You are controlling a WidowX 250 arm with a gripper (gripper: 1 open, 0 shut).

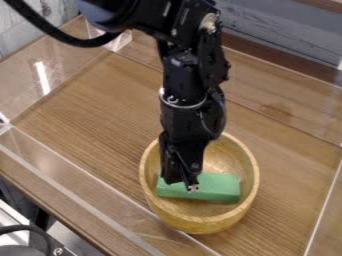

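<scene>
A yellow bowl [233,214] sits on the wooden surface, right of centre, with a green rectangular block [221,188] lying in it. My black gripper [181,175] reaches down from above over the bowl's left half, its tips at or just above the block's left part. The dark fingers overlap one another, so whether they are apart or hold anything cannot be made out.
The wooden surface [94,110] is clear to the left and right of the bowl. Clear strips run along its edges, and a pale wall stands at the back. A dark cable lies at the lower left.
</scene>
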